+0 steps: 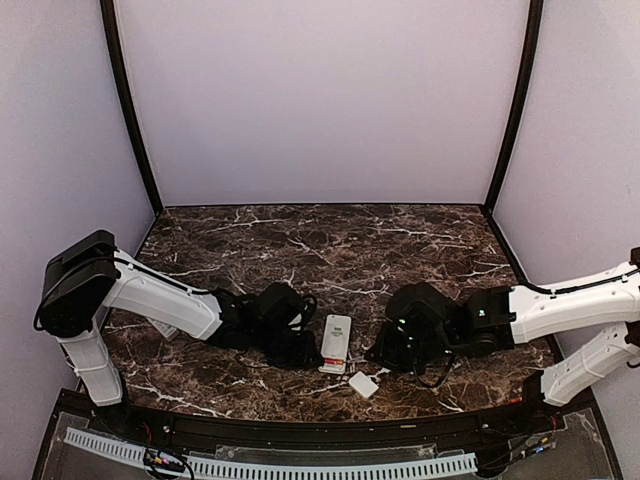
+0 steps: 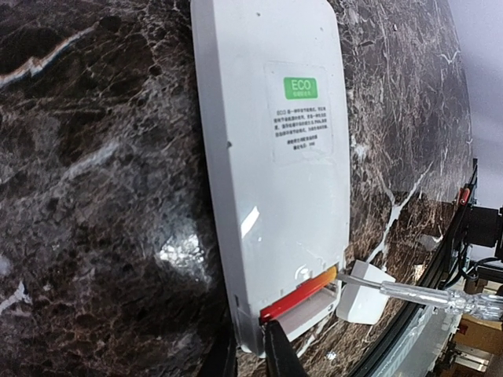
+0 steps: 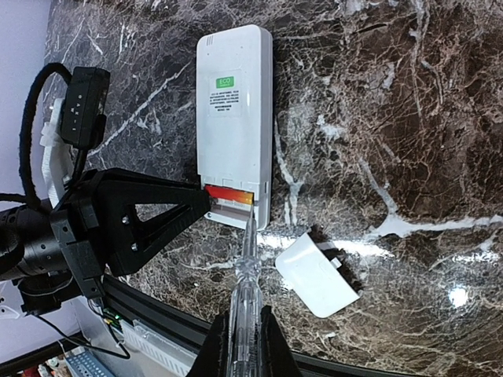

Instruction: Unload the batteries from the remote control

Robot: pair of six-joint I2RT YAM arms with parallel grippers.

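Note:
The white remote [image 3: 234,110] lies back-up on the marble table, its battery bay open, showing a red-and-orange battery [image 3: 224,193]. The detached white cover [image 3: 316,275] lies beside it toward the near edge. My left gripper is at the remote's bay end; its fingertips are at the bottom of the left wrist view, and their gap is hard to judge. My right gripper is shut on a clear-handled screwdriver [image 2: 461,300], whose metal tip reaches the battery's orange end.
The marble table [image 1: 330,250] is clear behind the remote. A light object [image 1: 162,325] lies at the left, partly behind the left arm. The near table edge runs just below the cover.

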